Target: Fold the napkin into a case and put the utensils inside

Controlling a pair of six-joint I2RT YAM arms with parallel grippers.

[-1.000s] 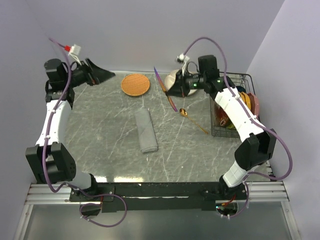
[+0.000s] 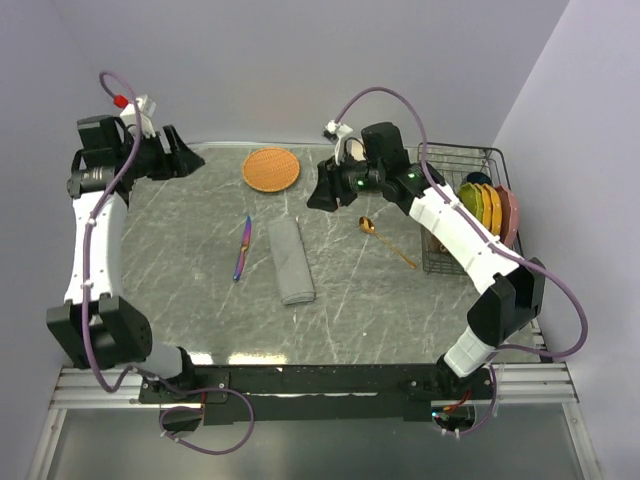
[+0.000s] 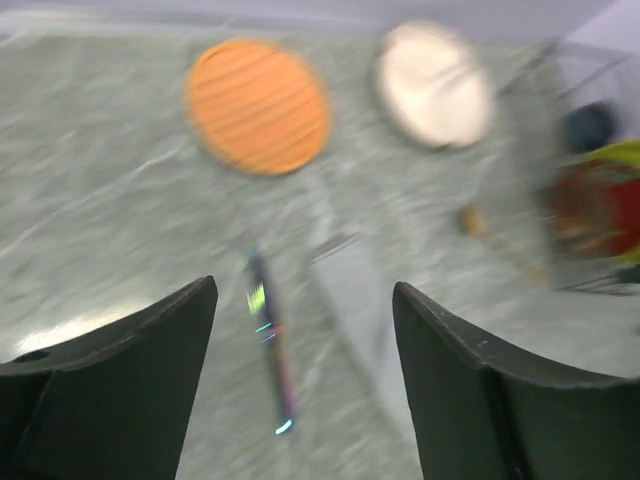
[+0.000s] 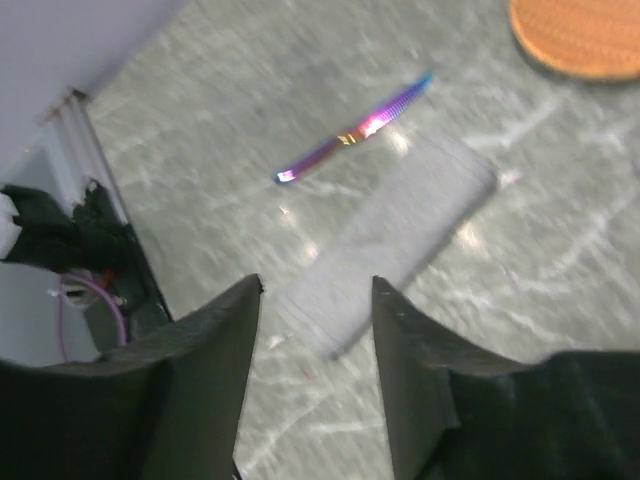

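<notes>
A grey folded napkin (image 2: 291, 262) lies lengthwise on the marble table. Left of it rests an iridescent knife (image 2: 242, 247), seen also in the right wrist view (image 4: 382, 114); a gold spoon (image 2: 393, 249) lies to its right. My left gripper (image 2: 178, 153) hangs over the table's back left, open and empty in its blurred wrist view. My right gripper (image 2: 330, 193) is above the area just right of the napkin's far end, open with nothing between its fingers.
An orange woven mat (image 2: 270, 169) lies at the back, with a pale plate (image 3: 432, 82) to its right. A wire rack (image 2: 440, 260) holding coloured dishes stands on the right. The front and left of the table are mostly clear.
The knife, earlier raised at my right gripper, now lies left of the napkin. My left arm has drawn back leftward from the middle; my right gripper has moved down-left in the top view.
</notes>
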